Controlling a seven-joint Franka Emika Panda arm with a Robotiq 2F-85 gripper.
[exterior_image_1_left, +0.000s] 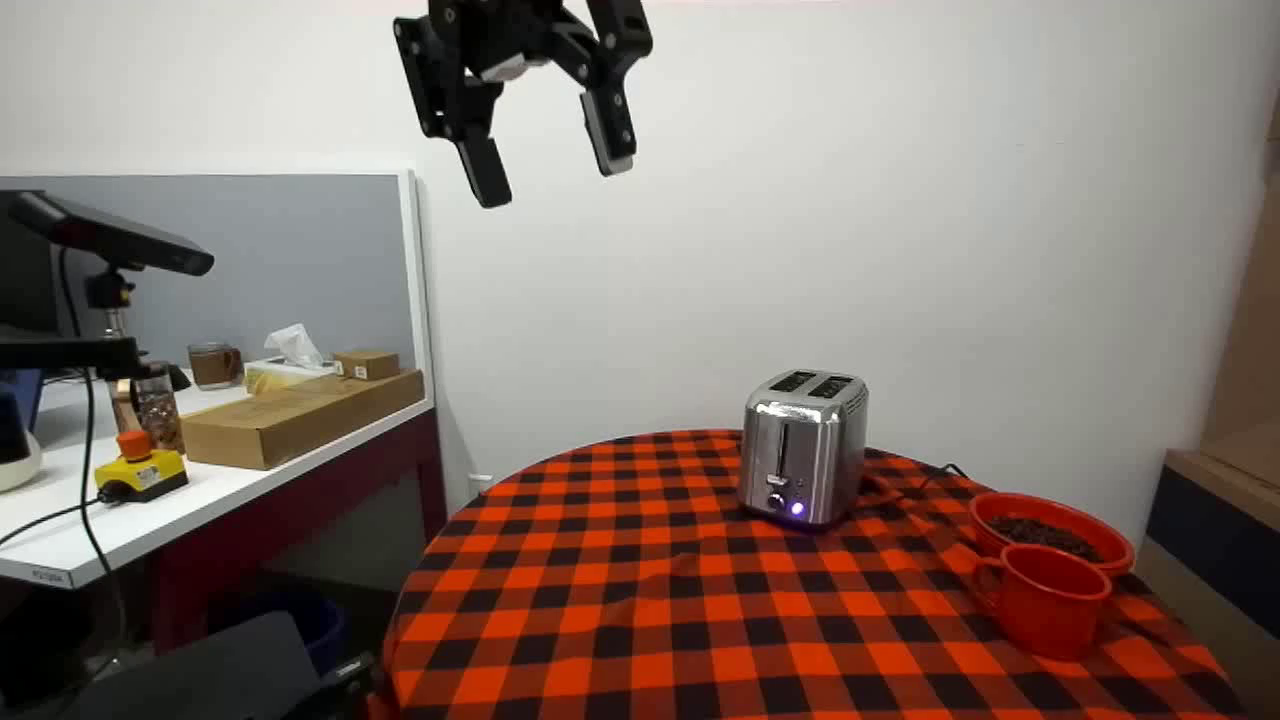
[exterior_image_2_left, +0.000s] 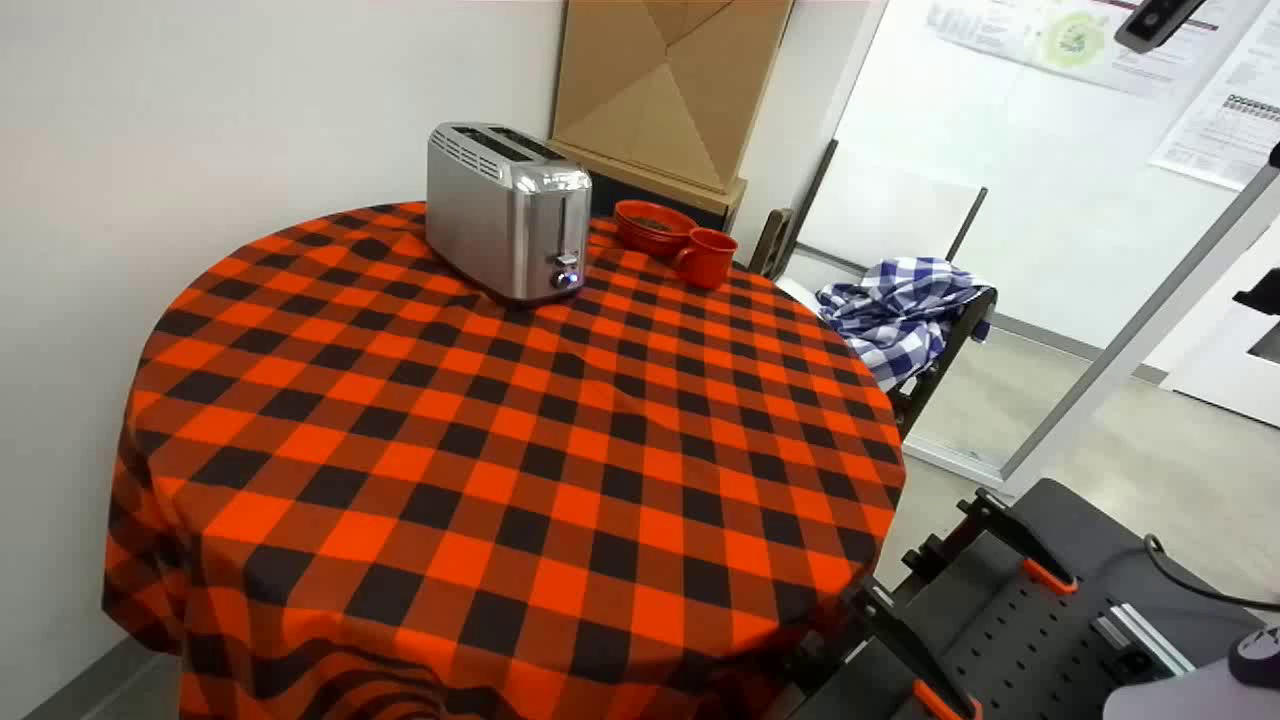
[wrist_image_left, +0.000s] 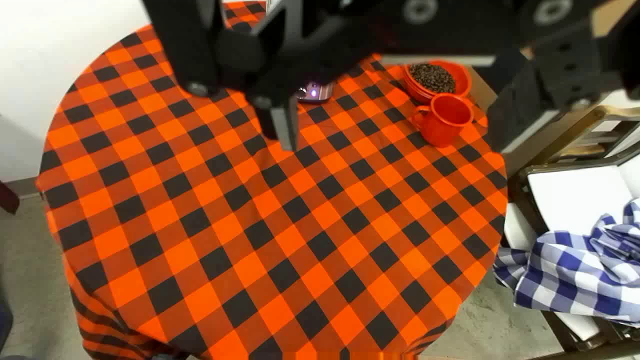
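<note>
High above the table, my gripper stands open, its two fingers wide apart with only air between them. The wrist view shows the same gripper from behind, over the cloth. Below and to its right in exterior view 1, a silver toaster stands upright with a lit purple button. A red mug sits at the table's right side, in front of a red bowl of dark beans. In the wrist view the mug shows plainly, while the toaster is mostly hidden behind the gripper.
A red-and-black checkered cloth covers the round table, whose middle and front are clear. The toaster's black cord runs toward the bowl. Beside the table, a blue-and-white cloth lies on a chair. A white desk stands at the left.
</note>
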